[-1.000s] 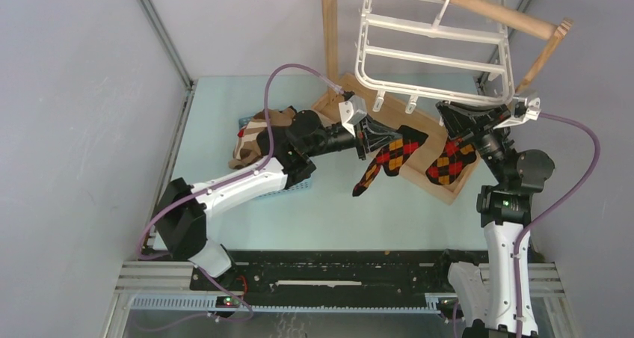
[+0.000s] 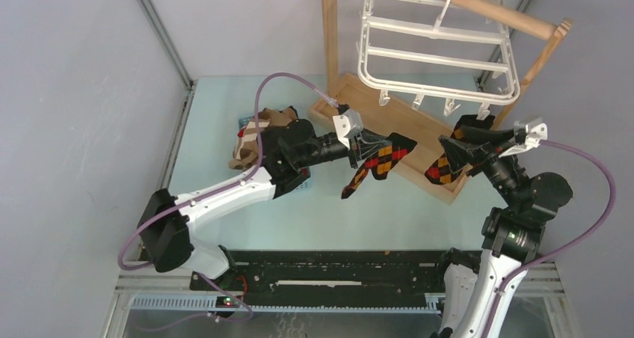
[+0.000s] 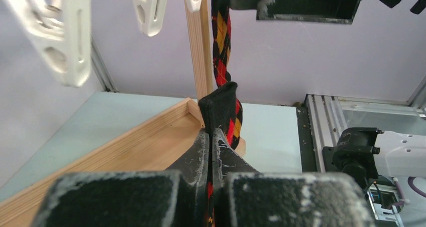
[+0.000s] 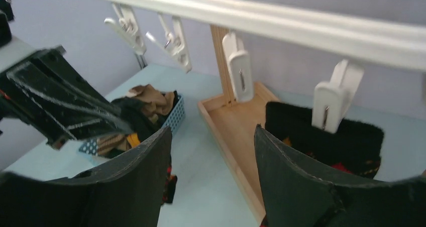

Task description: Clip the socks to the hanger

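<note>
A black, red and yellow argyle sock (image 2: 390, 157) hangs from my left gripper (image 2: 375, 143), which is shut on it; in the left wrist view its black end (image 3: 219, 106) pokes up between the fingertips. A second argyle sock (image 2: 441, 170) hangs under the right end of the white hanger (image 2: 434, 52), partly behind my right gripper (image 2: 457, 151); in the right wrist view it is the dark cloth (image 4: 324, 136) below a clip (image 4: 331, 104). My right gripper stands open, facing the clips, with nothing between its fingers.
A blue basket (image 4: 175, 117) of brown and dark cloths sits at the left of the table. A wooden tray (image 2: 419, 132) lies below the hanger, whose wooden frame post (image 2: 329, 35) rises behind it. The table's front middle (image 2: 336, 226) is clear.
My right gripper has drawn away from the hanger toward the front and right, uncovering the rightmost clip. My left gripper, still holding its sock, has shifted slightly left.
</note>
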